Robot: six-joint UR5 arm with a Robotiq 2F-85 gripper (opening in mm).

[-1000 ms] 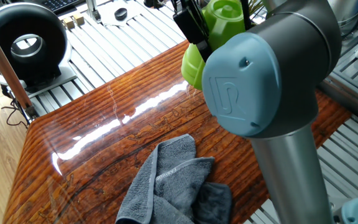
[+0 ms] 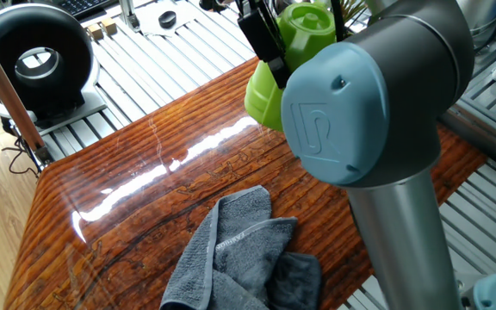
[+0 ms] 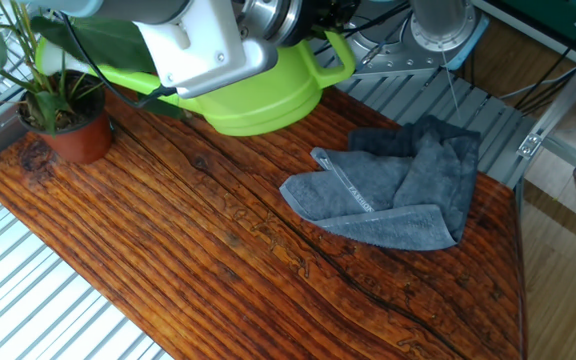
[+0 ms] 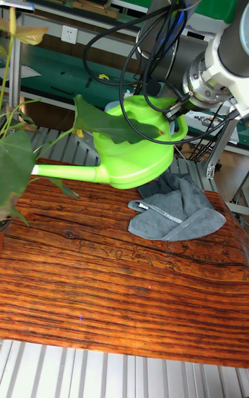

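A light green watering can point(image 3: 263, 105) hangs tilted over the wooden board, its spout pointing toward the potted plant point(image 3: 78, 138). In exterior view 3 my gripper point(image 4: 173, 111) is at the can's handle side and appears shut on it, though cables and the wrist partly cover the fingers. Exterior view 1 shows only part of the watering can point(image 2: 308, 36) behind the arm's blue-capped joint. The spout point(image 4: 70, 172) passes among the plant's leaves in exterior view 3, where one large leaf crosses in front of the can.
A crumpled grey towel point(image 3: 388, 195) lies on the wooden board point(image 3: 218, 270), close to the arm's base. Past the board, a round black device point(image 2: 37, 65) stands on the slatted table. The board's middle and front are clear.
In exterior view 1 the green can has shifted slightly left and down, and its lower part shows more. The arm joint moved only a little; the towel stayed put.
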